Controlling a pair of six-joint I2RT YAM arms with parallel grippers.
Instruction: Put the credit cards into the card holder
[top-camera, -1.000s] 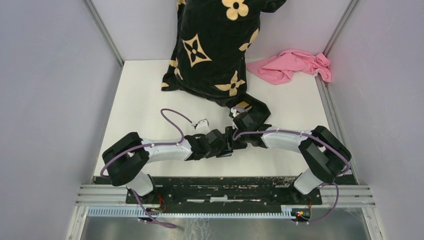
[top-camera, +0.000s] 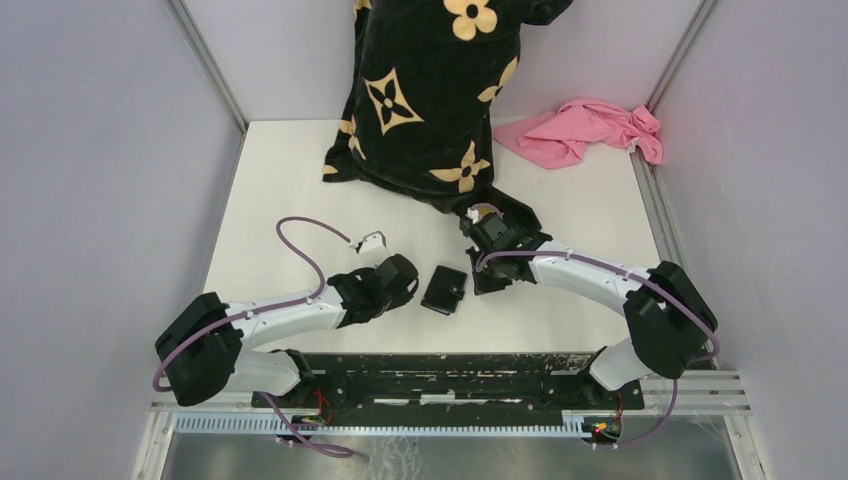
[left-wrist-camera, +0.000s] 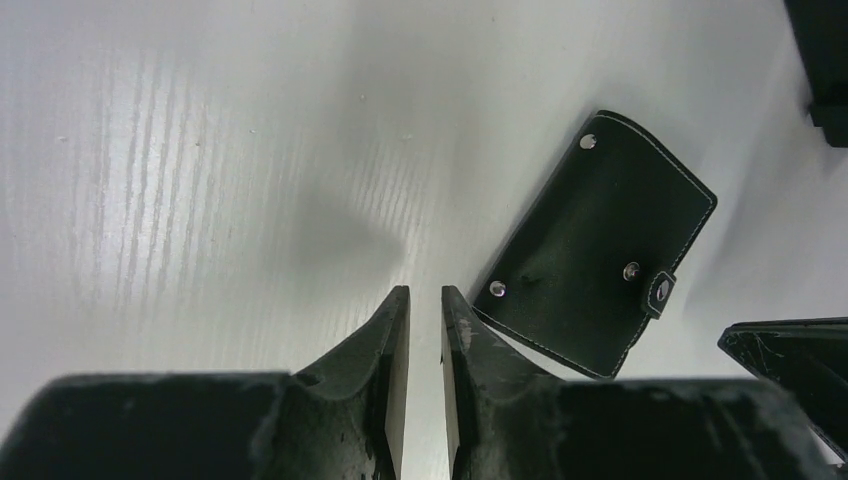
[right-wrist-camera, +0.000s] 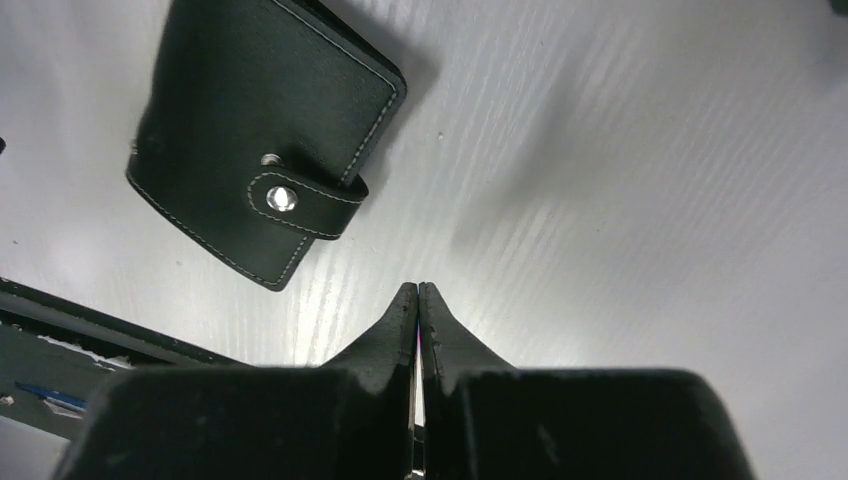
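Note:
A black leather card holder (top-camera: 443, 289) (left-wrist-camera: 590, 240) (right-wrist-camera: 230, 130) lies closed on the white table, its snap strap folded over the edge but not fastened. My left gripper is over the table left of the holder, its fingertips a little apart with nothing visible held between them. My right gripper is right of the holder, its fingertips together; a thin sliver of something shows below the tips, too narrow to identify. Loose credit cards cannot be made out.
A black open box (top-camera: 520, 210) stands behind my right gripper. A patterned dark blanket (top-camera: 420, 100) and a pink cloth (top-camera: 570, 135) lie at the back. The left part of the table (top-camera: 260, 210) is clear.
Both arms have moved apart from over the card holder, the left one leftward and the right one rightward, leaving the holder uncovered on the table.

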